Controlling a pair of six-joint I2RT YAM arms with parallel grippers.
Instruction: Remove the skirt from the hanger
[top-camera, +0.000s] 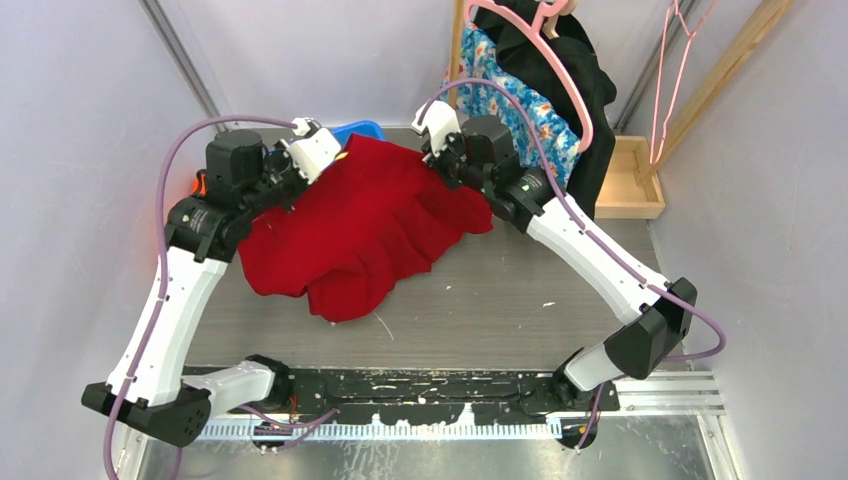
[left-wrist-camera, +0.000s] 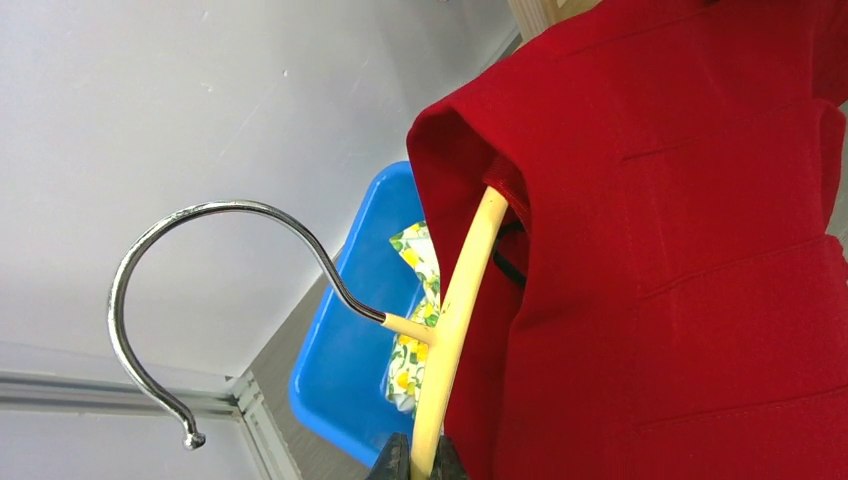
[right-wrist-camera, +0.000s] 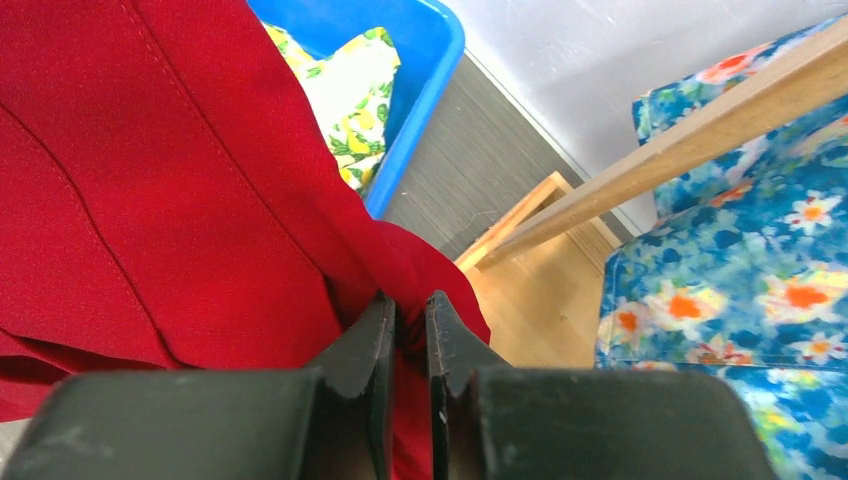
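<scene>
The red skirt (top-camera: 355, 230) hangs spread between my grippers over the table. My left gripper is shut on the pale yellow hanger (left-wrist-camera: 457, 310), whose metal hook sticks out left in the left wrist view; the hanger's upper end enters a fold of the skirt. My right gripper has a bunched edge of the red cloth between its fingertips, gathered tightly there. In the top view both grippers are partly hidden by their own wrists.
A blue bin (left-wrist-camera: 312, 385) with lemon-print cloth lies behind the skirt. At right, a wooden rack (top-camera: 740, 62) holds pink hangers, dark and blue floral garments, above a wooden tray (top-camera: 630, 208). The front table (top-camera: 470, 310) is clear.
</scene>
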